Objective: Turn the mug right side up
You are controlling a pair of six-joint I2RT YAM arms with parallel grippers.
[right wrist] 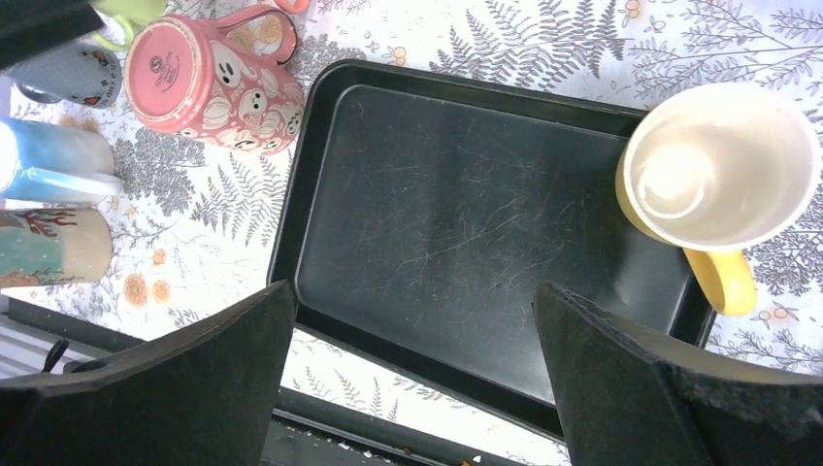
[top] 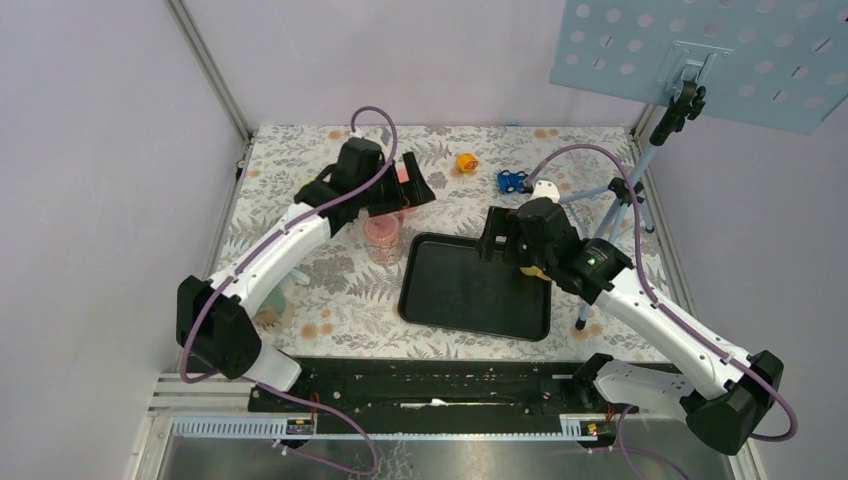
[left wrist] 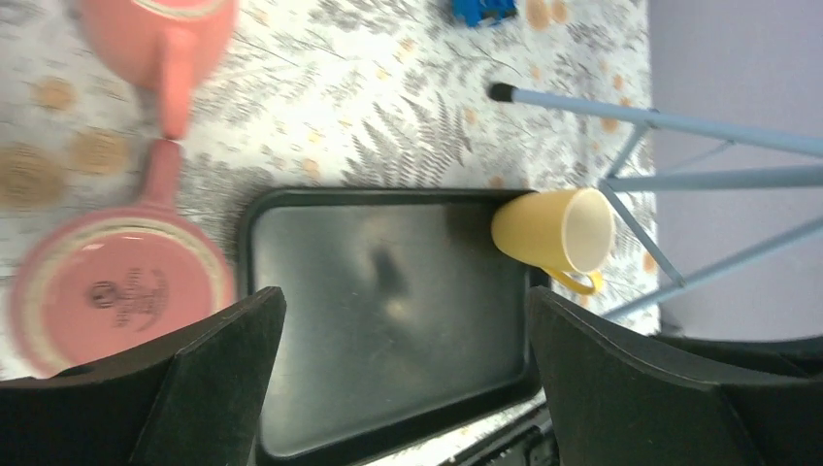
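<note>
A pink ghost-patterned mug [top: 383, 236] stands upside down just left of the black tray; its base [left wrist: 121, 282] and handle fill the lower left of the left wrist view, with another pink mug [left wrist: 155, 39] beyond. My left gripper [top: 400, 185] hangs open over the pink mugs. My right gripper [top: 498, 232] is open over the tray's right part, nothing between its fingers. Beneath it a yellow mug [right wrist: 713, 165] stands upright in the tray's right end, its mouth visible.
The black tray [top: 470, 325] has a free middle. More mugs [right wrist: 53, 175] stand at the left, partly hidden by my left arm. A blue toy [top: 511, 182], a small yellow object [top: 466, 162] and a tripod stand [top: 620, 205] are behind and right.
</note>
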